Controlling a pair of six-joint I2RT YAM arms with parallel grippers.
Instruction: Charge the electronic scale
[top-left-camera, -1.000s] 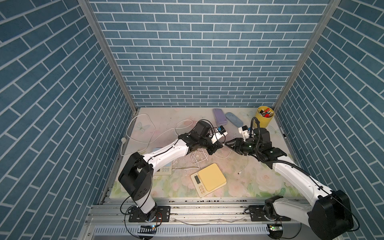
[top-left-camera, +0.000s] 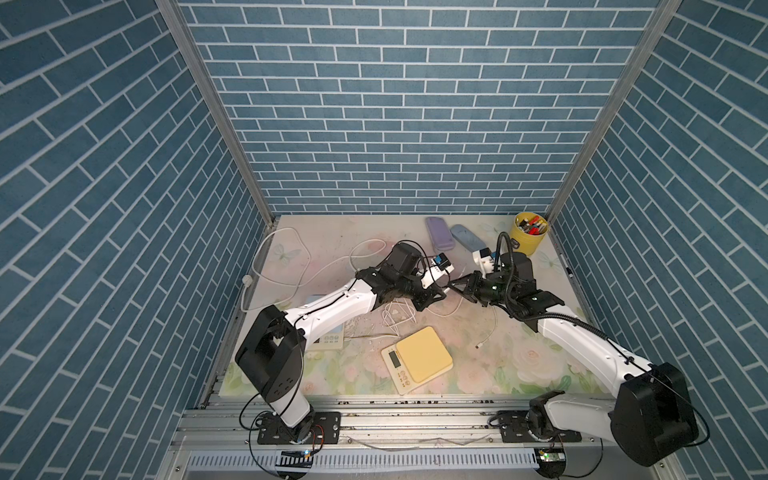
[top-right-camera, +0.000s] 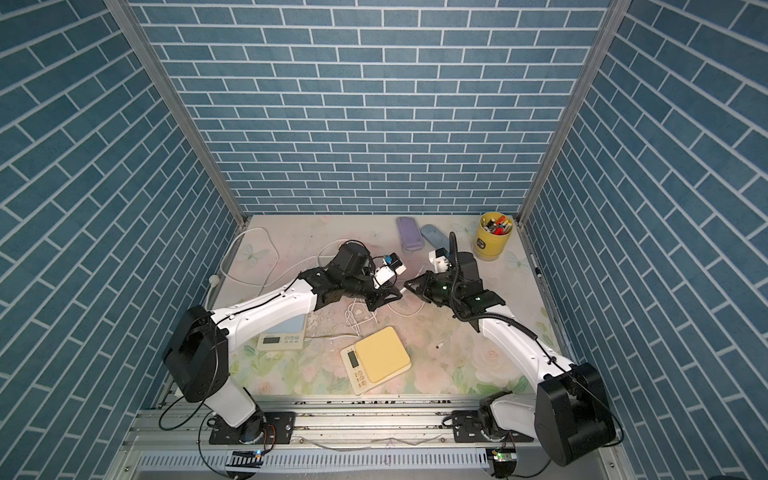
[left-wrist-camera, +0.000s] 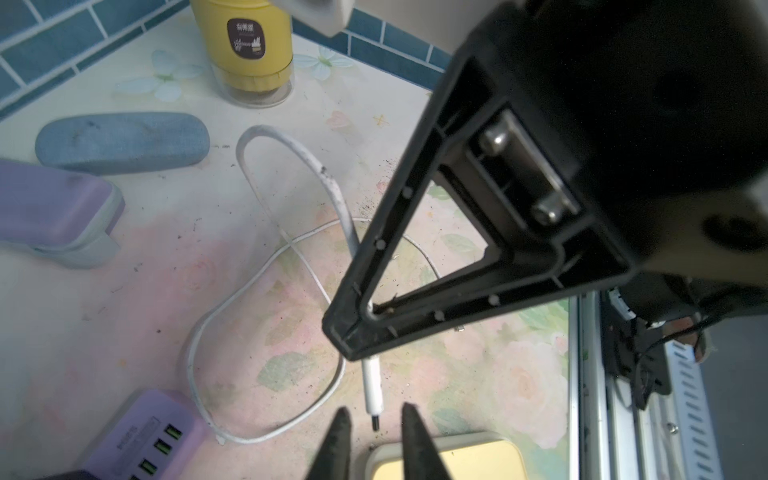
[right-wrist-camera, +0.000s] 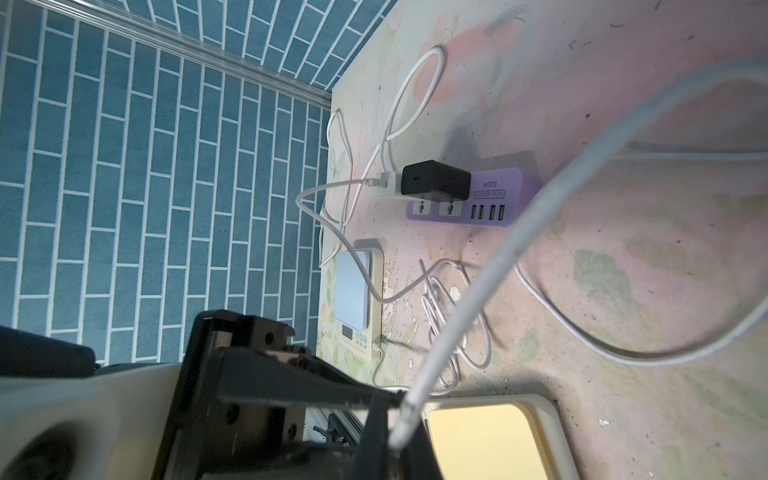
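My two grippers meet above the table's middle. A white cable (left-wrist-camera: 342, 200) runs between them and ends in a small plug (left-wrist-camera: 373, 392). My right gripper is shut on this cable. My left gripper (top-left-camera: 432, 296) is at the cable beside it; whether it grips is unclear. A yellow scale (top-left-camera: 424, 352) lies at the front middle. A second scale (right-wrist-camera: 352, 292) with a blue top lies left of it. A purple power strip (right-wrist-camera: 504, 192) holds a black adapter (right-wrist-camera: 436, 180).
A yellow pen cup (top-left-camera: 528, 236) stands at the back right, near a blue case (left-wrist-camera: 120, 144) and a purple case (top-left-camera: 438, 232). Loose cables (right-wrist-camera: 448, 320) lie coiled in the middle. The front right is fairly clear.
My right arm has shifted slightly up and toward my left gripper. The left arm looks almost unchanged.
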